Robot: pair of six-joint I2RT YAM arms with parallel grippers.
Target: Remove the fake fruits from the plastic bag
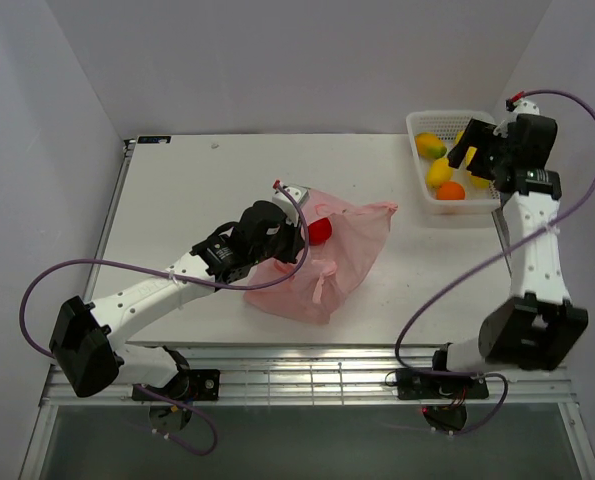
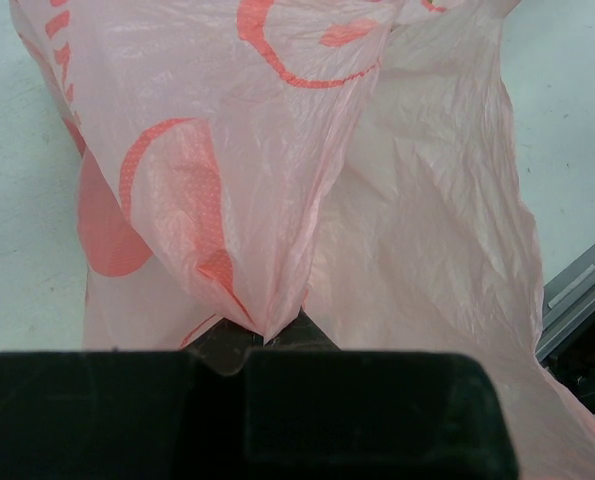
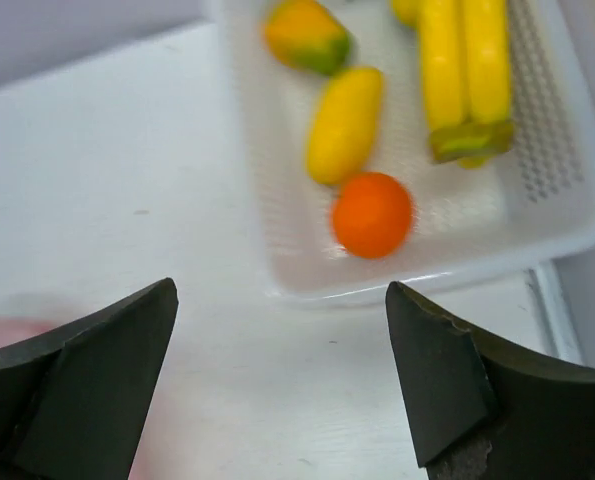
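Observation:
The pink plastic bag point(image 1: 347, 260) lies open mid-table, a red object point(image 1: 319, 230) visible in its mouth. My left gripper point(image 1: 293, 243) is shut on the bag, whose film bunches at its fingertips in the left wrist view. My right gripper point(image 1: 472, 145) is open over the white basket point(image 1: 422, 195) at the back right, with nothing between its fingers. In the basket lie an orange point(image 3: 372, 215), a yellow mango point(image 3: 343, 125), a yellow-green fruit point(image 3: 306, 36) and bananas point(image 3: 465, 75).
The white table point(image 1: 177, 180) is clear at the left and front right. Walls border the back and both sides; a metal rail runs along the front edge.

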